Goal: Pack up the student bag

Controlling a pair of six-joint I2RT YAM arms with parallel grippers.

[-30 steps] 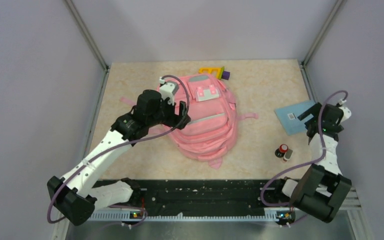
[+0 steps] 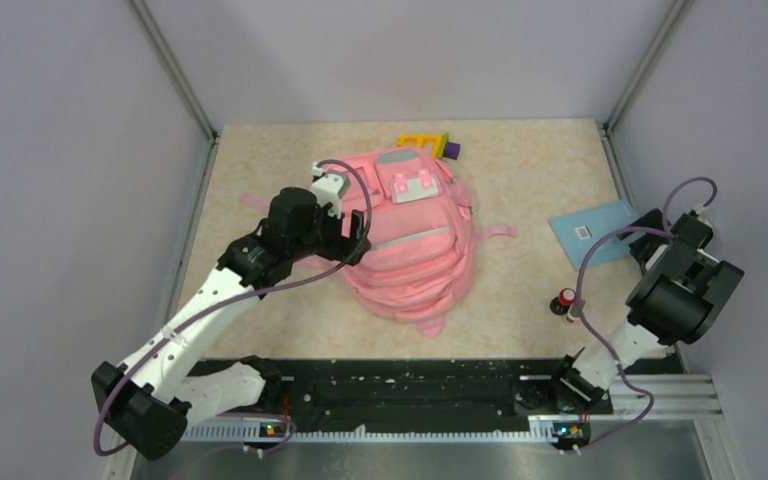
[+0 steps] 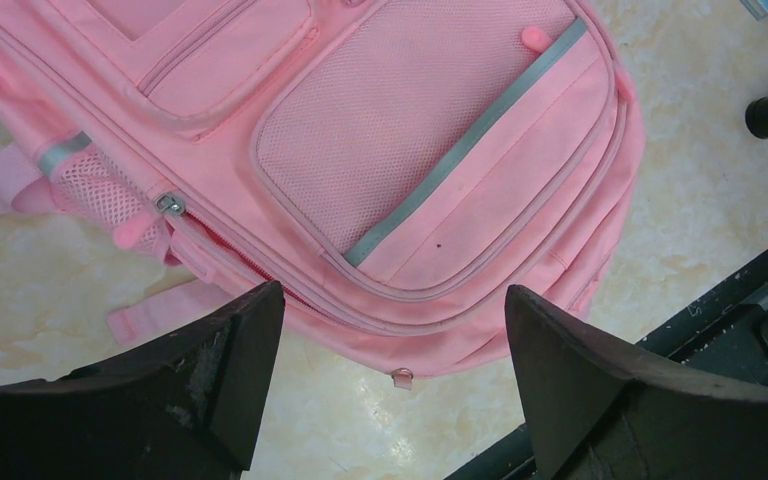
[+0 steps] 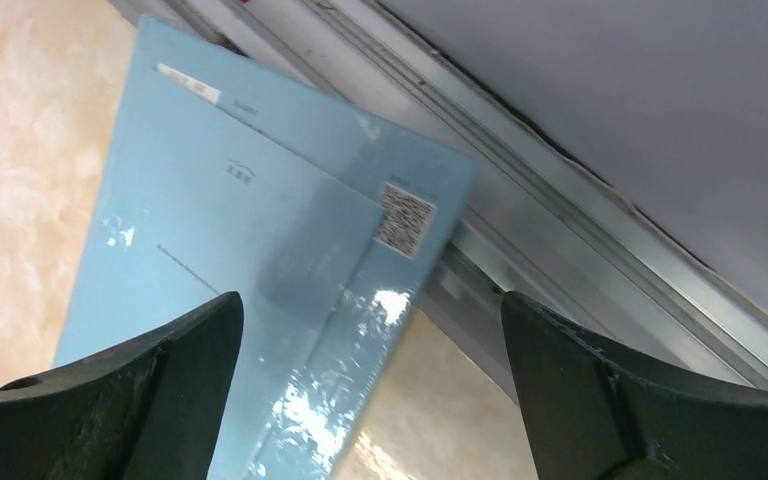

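A pink backpack [image 2: 410,260] lies flat mid-table. My left gripper stands open above its left part, nothing between the fingers; a zipper [image 3: 170,204] runs below it. A light blue folder [image 2: 585,240] lies at the table's right, with a QR code visible. My right gripper is open just over the folder's edge beside the metal rail, with nothing seen held between its fingers. A dark, red-capped bottle [image 2: 564,300] and a smaller item beside it stand at the front right, partly behind a cable.
A yellow toy-like object [image 2: 420,141] and purple block [image 2: 452,150] lie behind the bag. A metal rail [image 4: 570,230] and wall bound the right side closely. Bare table [image 2: 520,180] lies between bag and folder.
The right arm has swung toward the back and right, and its gripper has shifted at the folder's right edge. The left arm moved slightly; the objects look unchanged.
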